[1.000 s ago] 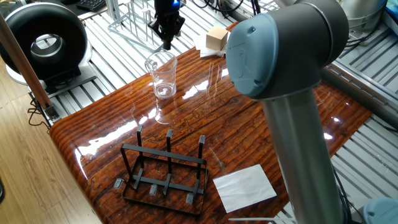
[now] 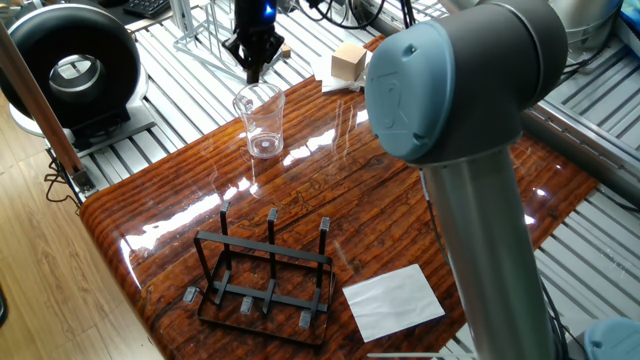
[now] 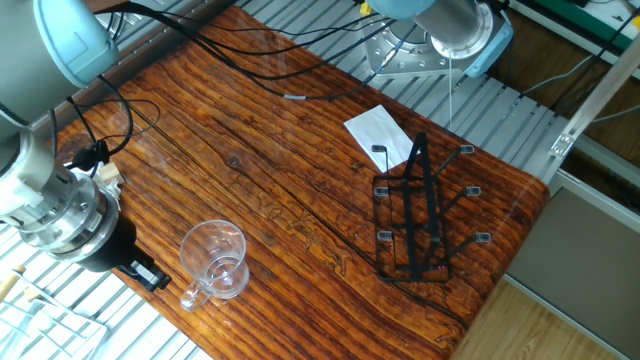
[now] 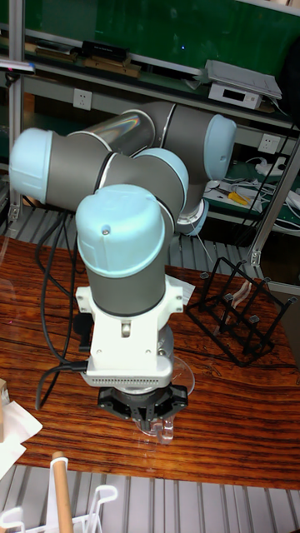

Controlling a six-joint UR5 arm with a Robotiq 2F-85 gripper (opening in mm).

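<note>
A clear glass mug [image 2: 264, 125] stands upright near the table's edge, its handle [image 3: 195, 294] pointing to the lower left in exterior view 2. My black gripper [image 2: 254, 76] points down close to the mug's rim on the handle side. Its fingertips come together and appear shut, with nothing visible between them. Exterior view 2 shows a gap in the picture between the gripper [image 3: 157, 280] and the mug [image 3: 216, 262]. From exterior view 3, the gripper [image 4: 149, 425] hides much of the mug. A black metal rack [image 2: 265, 290] with upright prongs stands at the opposite side of the table.
Beside the rack lies a white sheet [image 2: 394, 302]. A small wooden block [image 2: 348, 62] sits on white paper near the far edge. Black cables [image 3: 245, 75] hang over the table in exterior view 2. Bare wood [image 3: 300, 200] separates mug and rack.
The gripper has shifted slightly left and a little downward in exterior view 1. Mug, rack and sheet have stayed put.
</note>
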